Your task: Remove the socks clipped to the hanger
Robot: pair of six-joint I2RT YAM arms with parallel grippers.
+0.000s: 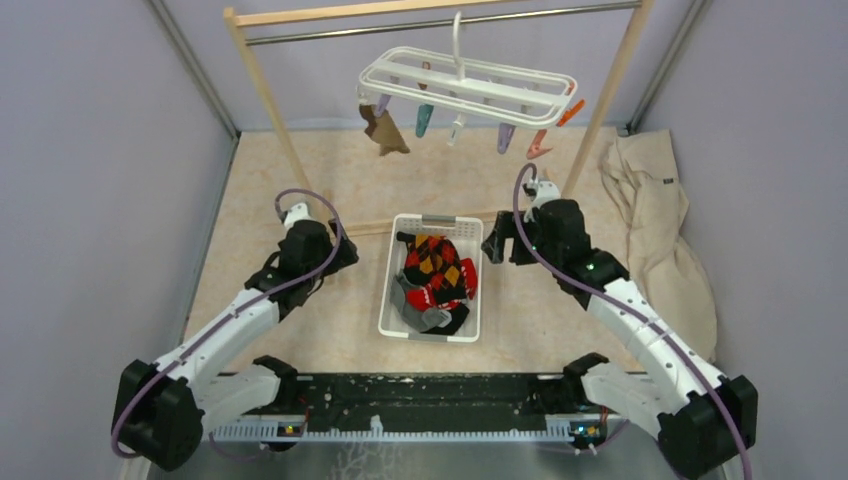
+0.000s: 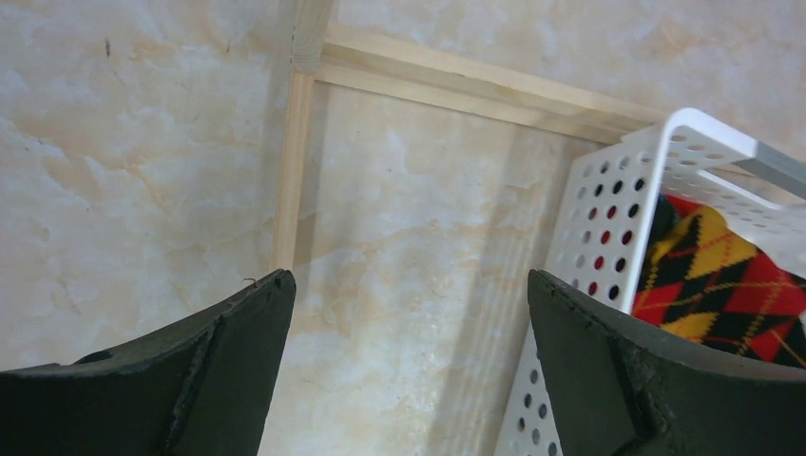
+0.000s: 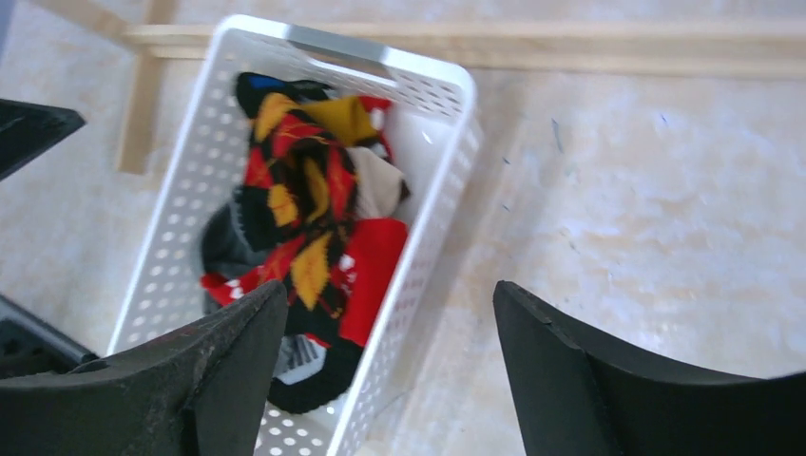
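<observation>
A brown sock (image 1: 384, 128) still hangs from the left end of the white hanger (image 1: 468, 88), near a purple clip (image 1: 386, 98); the clip's hold on it is too small to make out. My right gripper (image 1: 507, 253) is open at the right side of the white basket (image 1: 386, 300), well below the hanger, and its wrist view shows nothing between the fingers. Left of the basket, my left gripper (image 1: 346, 243) stands open and empty. Inside the basket lie red, black and yellow argyle socks (image 3: 314, 214) and a grey sock (image 1: 412, 305).
Other clips hang empty, among them a teal clip (image 1: 424, 119) and an orange clip (image 1: 571, 112). A wooden frame (image 1: 262, 85) with a metal rail (image 1: 350, 32) surrounds the hanger. Beige cloth (image 1: 650, 220) lies at the far right. Floor on both sides of the basket is clear.
</observation>
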